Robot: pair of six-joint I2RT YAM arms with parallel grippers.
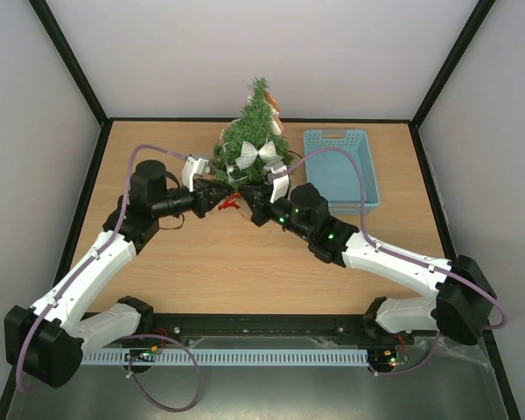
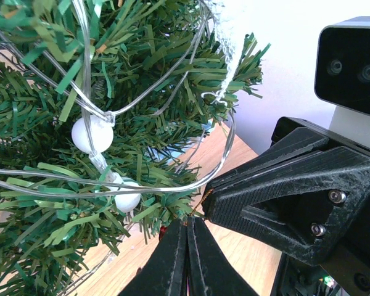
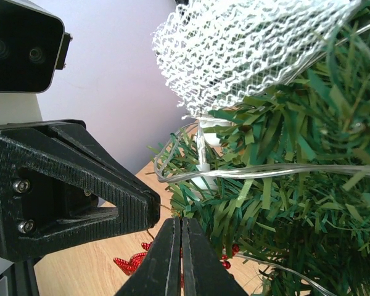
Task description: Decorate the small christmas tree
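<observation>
The small green tree [image 1: 245, 144] stands at the back of the table with white bows and a light string. My left gripper and right gripper are both shut, tip to tip close before its lower branches. A thin gold cord [image 2: 203, 198] spans the small gap from the left fingertips to the right gripper; both appear closed on it. Below them hangs a red ornament [image 1: 230, 202], its glittery red part [image 3: 131, 263] partly hidden by the right fingers. White bulbs [image 2: 92, 134] sit among the branches.
A light-blue basket [image 1: 372, 184] stands right of the tree, behind the right arm, and looks empty. A white mesh bow [image 3: 246, 55] fills the upper right wrist view. The table's front half [image 1: 236, 271] is clear.
</observation>
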